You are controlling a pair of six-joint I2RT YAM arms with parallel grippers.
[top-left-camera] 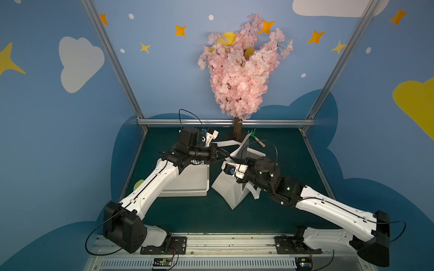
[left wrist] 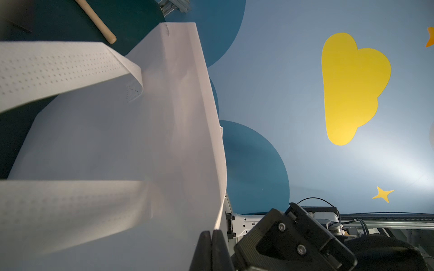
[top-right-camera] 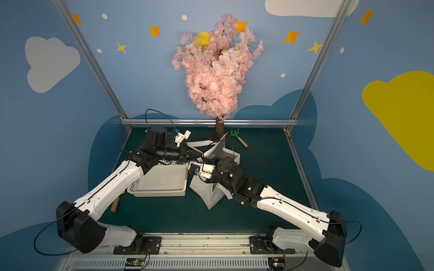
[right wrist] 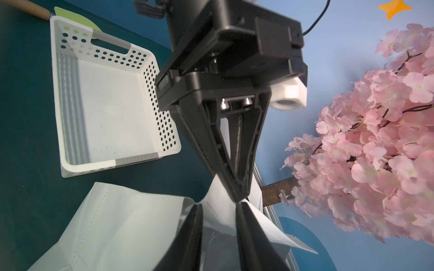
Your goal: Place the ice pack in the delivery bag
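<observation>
The white paper delivery bag (top-left-camera: 231, 194) stands on the table with its mouth spread and its handle straps loose. My left gripper is shut at the bag's rim, the thin edge running straight into its fingertips. Over the bag's mouth, right beside the left fingertips, is my right gripper. Its fingers (right wrist: 186, 234) stand apart, and only white and grey bag surfaces show between them. I cannot make out the ice pack in any view; most of the bag's inside is hidden by the arms and its walls.
The white basket (right wrist: 108, 113) left of the bag looks empty. A small green fork (top-right-camera: 238, 137) with a wooden handle lies behind the bag, near the blossom tree (top-left-camera: 241, 81). The table right of the bag is clear.
</observation>
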